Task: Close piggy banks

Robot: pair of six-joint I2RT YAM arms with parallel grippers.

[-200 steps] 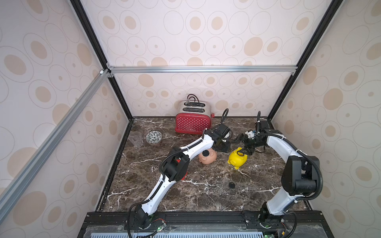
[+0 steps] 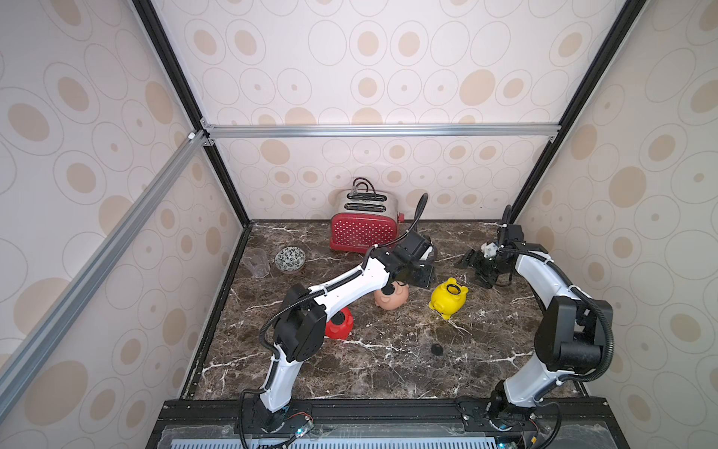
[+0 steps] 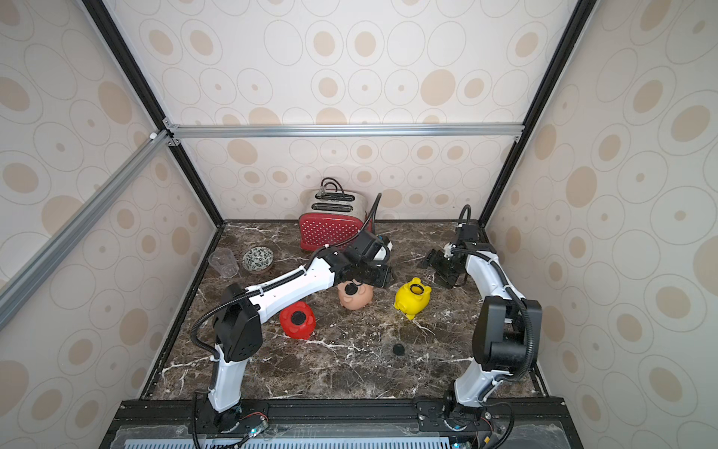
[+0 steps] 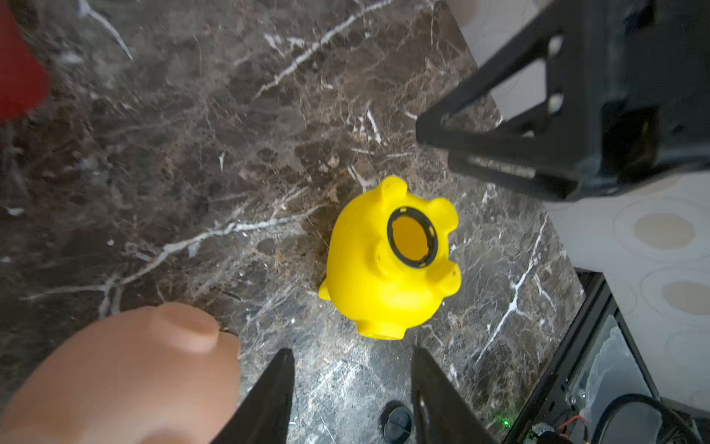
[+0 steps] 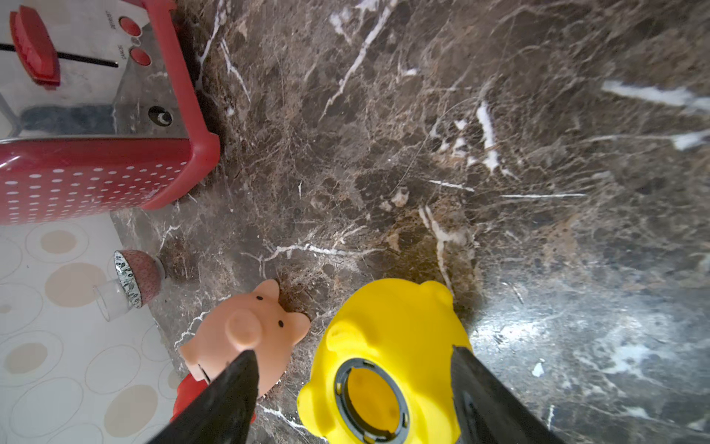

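A yellow piggy bank (image 4: pixel 369 266) shows an open, black-ringed hole. Left of it sit a pink piggy bank (image 2: pixel 391 299), with a black disc in its hole, and a red one (image 3: pixel 305 329), also dark-centred. A loose black cap (image 2: pixel 436 349) lies in front of the yellow pig. My left gripper is open above the pink and yellow pigs, nothing between its fingers. My right gripper is open, up and to the right of the yellow pig.
A red toaster (image 2: pixel 362 232) stands at the back; a patterned bowl (image 2: pixel 290 259) and clear cup (image 2: pixel 255 264) are back left. The front counter is mostly clear.
The right gripper has moved right, away from the yellow pig's top. The left arm's elbow has swung left, and its gripper has shifted slightly.
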